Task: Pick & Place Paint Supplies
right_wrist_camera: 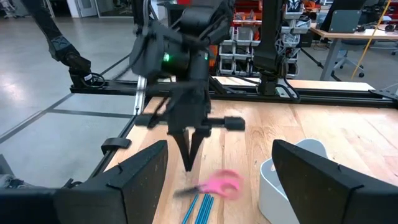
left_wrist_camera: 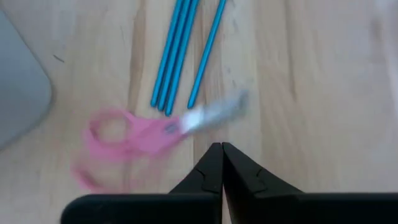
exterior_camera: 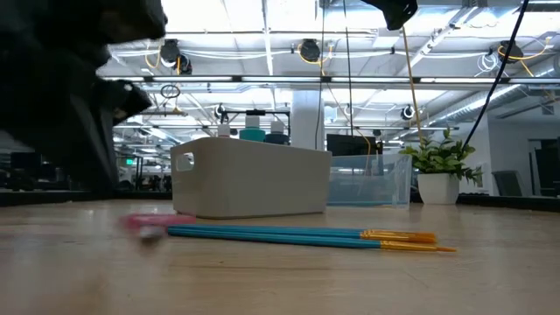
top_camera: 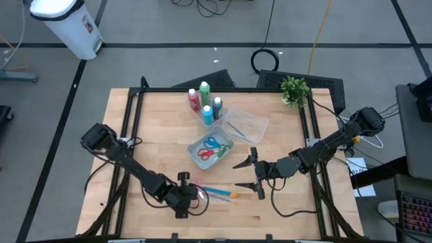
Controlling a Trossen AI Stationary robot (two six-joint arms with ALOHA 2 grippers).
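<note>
Pink-handled scissors [left_wrist_camera: 149,135] lie blurred on the wood near the handle ends of blue paintbrushes [left_wrist_camera: 177,56] in the left wrist view. My left gripper is shut, its fingertips pressed together with nothing between them; the scissors are apart from it, to its left in that view. From the right wrist view, the left gripper hangs above the table just behind the scissors [right_wrist_camera: 219,184]. My right gripper [top_camera: 241,174] stands open and empty at the right of the table. A pale bin [top_camera: 210,150] at the table's middle holds red, blue and green scissors.
Paint bottles [top_camera: 206,94] stand in a clear container behind the bin. An empty clear box [top_camera: 244,125] sits to its right. A potted plant [top_camera: 294,90] occupies the back right corner. Bare wood lies around the brushes and at the front.
</note>
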